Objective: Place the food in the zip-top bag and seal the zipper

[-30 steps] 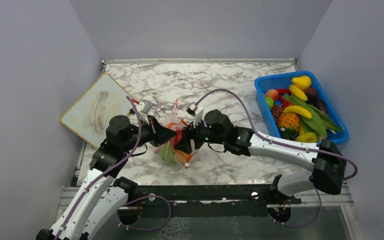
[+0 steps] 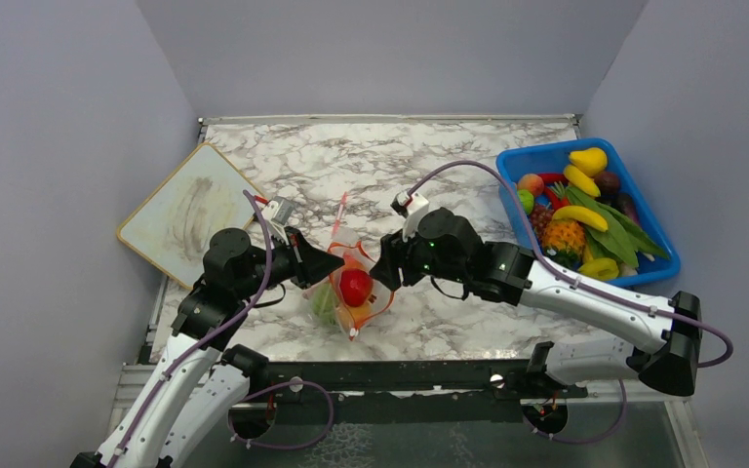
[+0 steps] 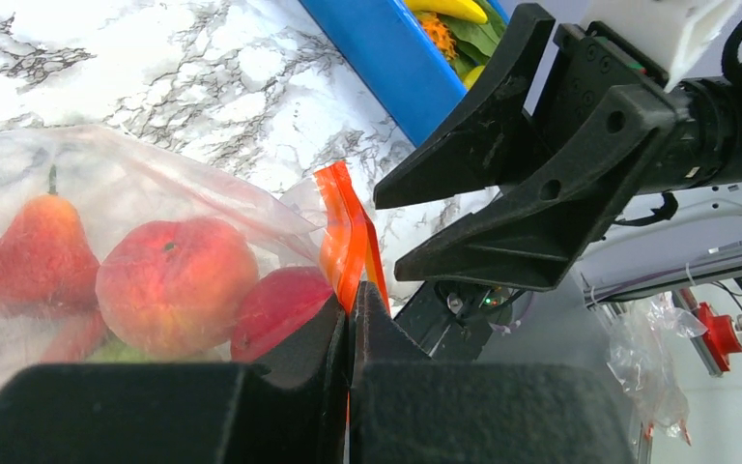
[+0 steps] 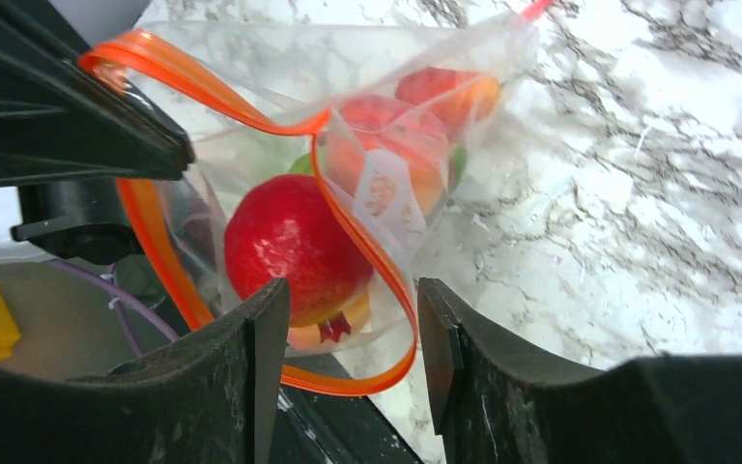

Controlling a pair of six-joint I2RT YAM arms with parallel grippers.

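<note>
The clear zip bag with orange zipper lies at the table's front middle, its mouth gaping in the right wrist view. It holds a red round fruit, a peach, a pear and something green. My left gripper is shut at the orange zipper edge, pinching it between its tips. My right gripper is part open at the bag's mouth, its fingers apart, with the lower zipper band behind them in its view.
A blue tray of fruit and vegetables stands at the right. A white board lies at the back left. The back middle of the table is clear.
My right gripper has moved right, away from the bag's middle, uncovering the red fruit in the top view. My left gripper has barely moved.
</note>
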